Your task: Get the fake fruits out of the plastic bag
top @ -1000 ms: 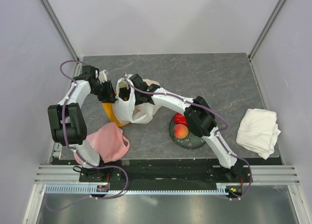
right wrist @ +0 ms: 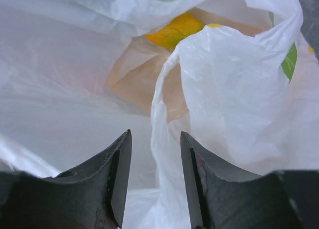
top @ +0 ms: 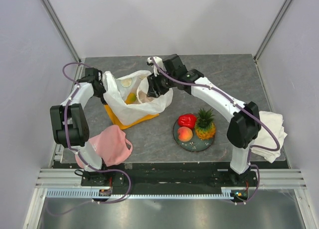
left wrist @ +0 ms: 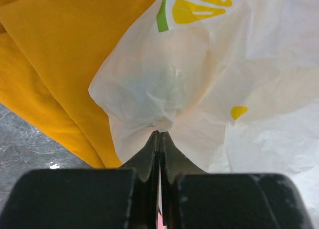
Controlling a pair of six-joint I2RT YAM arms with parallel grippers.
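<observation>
The white plastic bag (top: 142, 107) lies crumpled over a yellow cloth (top: 114, 117). My left gripper is shut at the bag's left end, its tips against the plastic; whether any is pinched is unclear. My right gripper is part open over the bag's right part, a white fold in view between and beyond its fingers. Inside the bag a yellow-green fruit (right wrist: 174, 31) shows partly. A dark plate (top: 194, 144) holds a red pepper (top: 186, 120), a peach (top: 184, 134) and a pineapple (top: 205, 127).
A pink bag (top: 112, 147) lies at the front left and a folded white cloth (top: 264, 142) at the right. The table's back right is clear. Walls stand at both sides and behind.
My right gripper has moved right and back, and the bag is spread wider, uncovering the fruit inside. The left gripper has sunk slightly.
</observation>
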